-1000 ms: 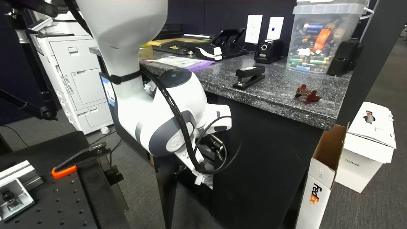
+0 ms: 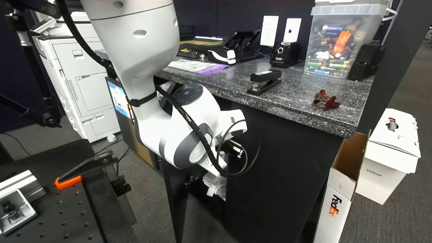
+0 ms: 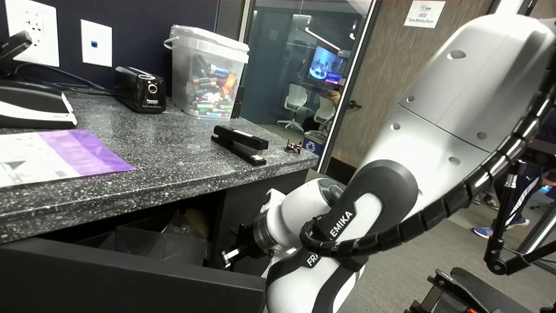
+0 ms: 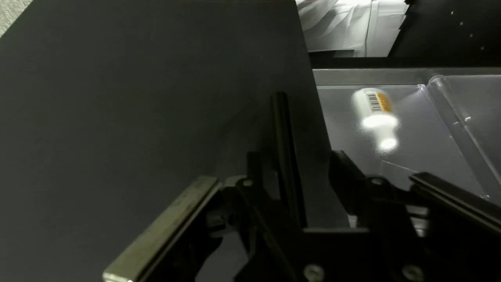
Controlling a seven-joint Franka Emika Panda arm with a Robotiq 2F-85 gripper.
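A black drawer front (image 3: 125, 276) stands pulled out below the counter. In the wrist view, its dark panel (image 4: 141, 94) fills the left side, and a slim black handle bar (image 4: 284, 136) runs along it. My gripper is at this bar, its fingertips apart on either side of it; contact cannot be made out. Inside the drawer, a small white bottle (image 4: 373, 112) with an orange label lies in a clear tray (image 4: 422, 131). Exterior view 2 has the gripper (image 3: 229, 256) low beside the drawer's end.
Above, the speckled counter (image 2: 226, 87) carries a black stapler (image 2: 264, 81), a dark red object (image 2: 326, 100), and a clear bin of batteries (image 2: 344, 40). Cardboard boxes (image 2: 340, 182) stand on the floor to the right. A black bench (image 2: 52, 210) is at lower left.
My arm has shifted to the right and slightly down in exterior view 1. The drawer and the counter items look unmoved.
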